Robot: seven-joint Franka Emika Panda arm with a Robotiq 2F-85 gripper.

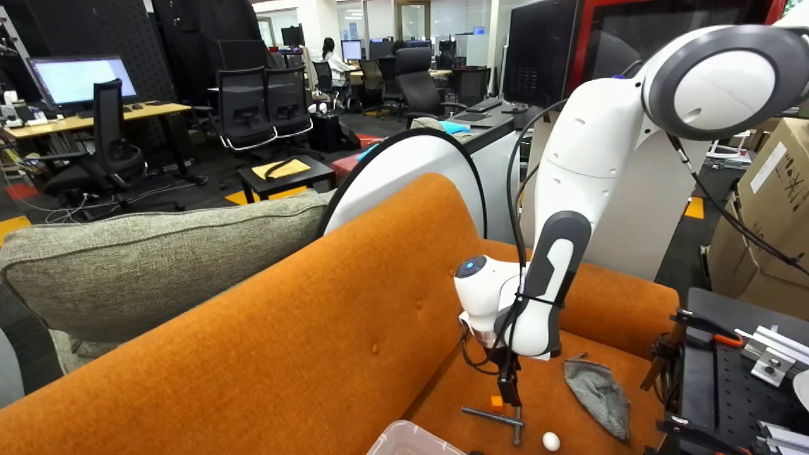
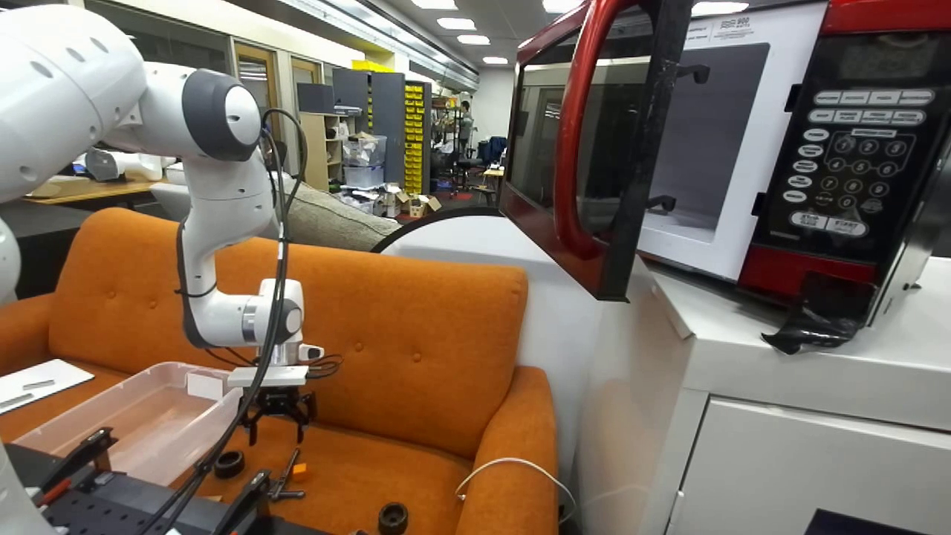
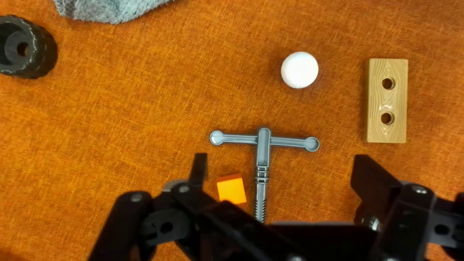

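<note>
My gripper hangs over the orange sofa seat, fingers spread wide and nothing between them that it holds. Below it in the wrist view lies a grey T-shaped toy piece [image 3: 263, 150], its shaft running down out of sight behind the gripper body. Beside that shaft, near the left finger, is a small orange block [image 3: 231, 190]. Farther up sits a white rounded object [image 3: 299, 70], and at the right a tan wood-grain block [image 3: 387, 100] with two holes. A black ring-shaped wheel [image 3: 30, 47] lies at the left. In exterior view 2 the open gripper [image 2: 276, 434] stays above the seat.
A grey cloth [image 1: 599, 394] lies on the seat. A clear plastic bin [image 2: 160, 419] stands on the sofa, with another black wheel [image 2: 229, 464] near it. The sofa backrest [image 1: 326, 303] rises close behind the arm. Seat strewn with small objects surrounds the T-piece.
</note>
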